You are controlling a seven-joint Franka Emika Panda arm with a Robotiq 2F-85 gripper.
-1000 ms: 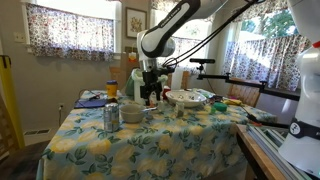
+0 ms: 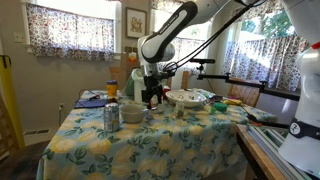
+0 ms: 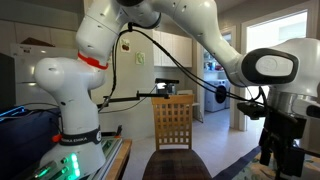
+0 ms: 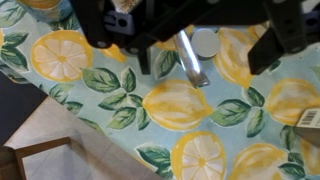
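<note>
My gripper stands open above the table, its dark fingers [image 4: 143,58] wide apart in the wrist view. Below and between them lie a shiny, narrow metal object [image 4: 190,60] and a small round whitish item [image 4: 206,42]; neither is held. In exterior view 1 the gripper is small and hangs over the table behind a white bowl [image 2: 132,114]. A silver can [image 2: 111,117] stands left of that bowl. A small pale container [image 2: 179,111] is on the right. Exterior view 2 shows the dark gripper [image 3: 281,158] at the lower right, its fingertips unclear.
A lemon-patterned cloth [image 2: 150,150] covers the table, and its front part is clear. Behind, a large white dish [image 2: 190,97] and several small items crowd the right. A boxy object with a label [image 4: 309,122] sits at the wrist view's right edge.
The arm and gripper have shifted slightly over the table, a little lower. The objects on the table look unmoved.
</note>
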